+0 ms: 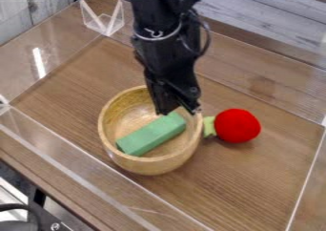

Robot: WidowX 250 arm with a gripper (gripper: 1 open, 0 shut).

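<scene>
A tan bowl [133, 154] sits on the wooden table with a green block [151, 132] lying in it. My black gripper [167, 106] hangs above the back part of the bowl, shut, with nothing visible between its fingers. To the right of the bowl lies a red round object with a green top [237, 125], outside the bowl.
The wooden table [254, 187] has free room at the right front and at the back left. A clear plastic piece shows at the left edge, and a dark round part at the bottom left corner.
</scene>
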